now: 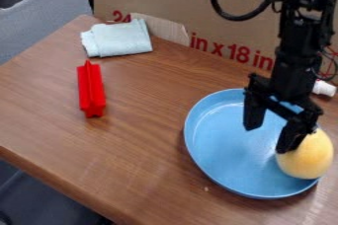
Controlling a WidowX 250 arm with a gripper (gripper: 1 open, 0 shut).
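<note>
A black gripper hangs open over the blue plate, its fingers pointing down. One finger is above the plate's middle, the other beside the top of a round pale-yellow object that rests on the plate's right side. I cannot tell whether that finger touches it.
A red bar-shaped object lies on the left of the wooden table. A folded light cloth is at the back left. A cardboard box stands behind. The table's left and middle are mostly clear.
</note>
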